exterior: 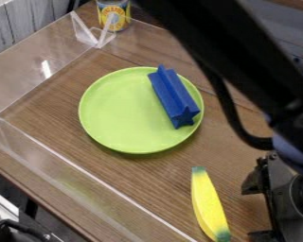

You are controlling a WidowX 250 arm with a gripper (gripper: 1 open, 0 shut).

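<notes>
A green plate (110,118) lies on the wooden table with a blue bar-shaped block (173,96) resting on its right side. A yellow banana (207,205) with a green tip lies below and right of the plate, apart from it. My black arm crosses the upper right, and my gripper (260,189) is at the lower right edge, right of the banana and partly cut off, with nothing seen held in it.
A yellow can (114,15) stands at the back behind a clear plastic piece. Clear acrylic walls (79,189) border the table's left side. Bare wood lies between plate and banana.
</notes>
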